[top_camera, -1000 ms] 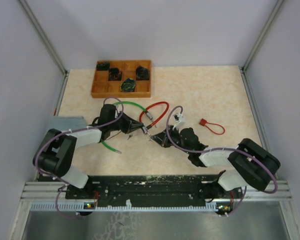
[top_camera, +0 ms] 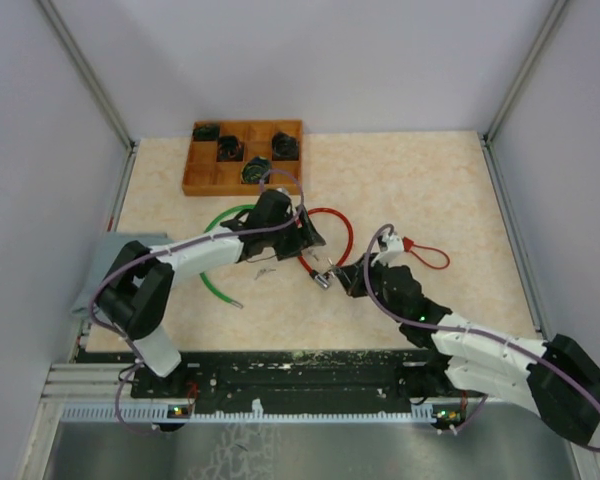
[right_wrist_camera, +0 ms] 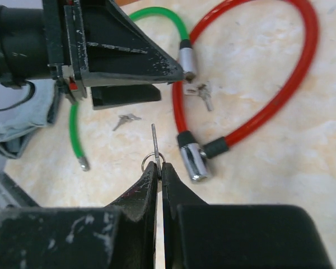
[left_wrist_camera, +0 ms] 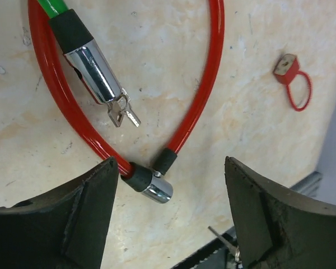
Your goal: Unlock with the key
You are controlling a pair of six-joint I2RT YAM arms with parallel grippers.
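My right gripper is shut on a slim key (right_wrist_camera: 155, 145) with its ring, pointing up from its fingertips. My left gripper hangs open above the red cable lock (left_wrist_camera: 207, 67), nothing between its fingers. The red lock's chrome body (right_wrist_camera: 194, 159) lies on the table ahead of the key, apart from it in the right wrist view. The green lock's chrome end (left_wrist_camera: 95, 73) lies inside the red loop, with keys (left_wrist_camera: 123, 110) at it. Another key (right_wrist_camera: 127, 119) lies loose on the table to the left.
A wooden tray (top_camera: 212, 185) with dark coiled items stands at the back. A red padlock-like block (left_wrist_camera: 287, 68) with a loop lies at the right. A grey cloth (top_camera: 100, 270) lies at the left edge. The back right of the table is clear.
Both arms have moved right; the left gripper has moved over the locks. The red lock's body, raised between the grippers a second ago, now lies lower with its loop reshaped.
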